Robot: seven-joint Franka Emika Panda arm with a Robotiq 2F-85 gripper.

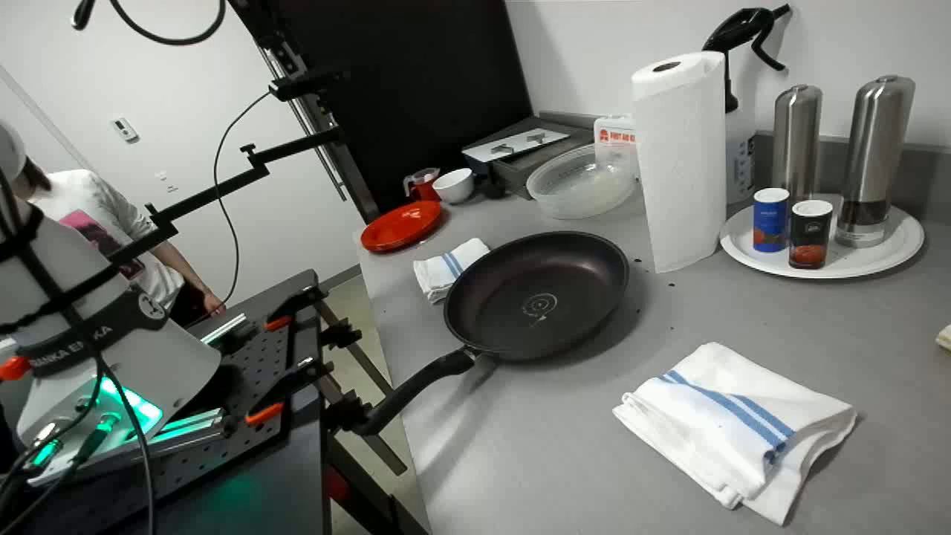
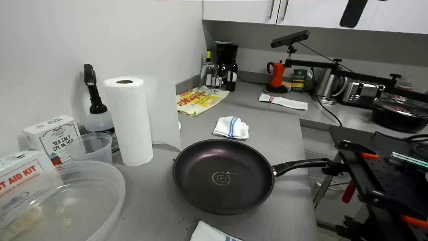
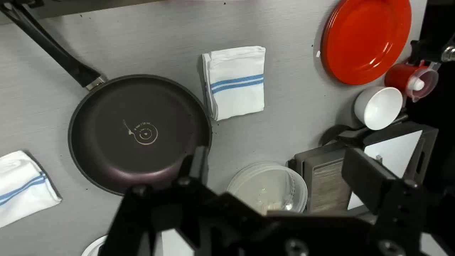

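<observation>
Wide apart stand the two fingers of my gripper, open and empty, high above the counter in the wrist view. A black frying pan [image 3: 140,132] lies beneath, its handle [image 3: 53,51] reaching over the counter edge. One folded white towel with blue stripes [image 3: 236,83] rests right of the pan in that view, and another such towel [image 3: 23,187] lies on the pan's left. In exterior view 1 the pan [image 1: 539,294] sits between the small far towel [image 1: 450,267] and the nearer towel [image 1: 735,428]. The gripper shows at the top edge of exterior view 2.
Red plates [image 1: 401,226], a white bowl [image 1: 454,186] and a clear plastic tub [image 1: 579,183] stand toward the back. A paper towel roll [image 1: 679,160] is upright by the wall, beside a white plate [image 1: 758,261] with mills and shakers. Bare counter surrounds the nearer towel.
</observation>
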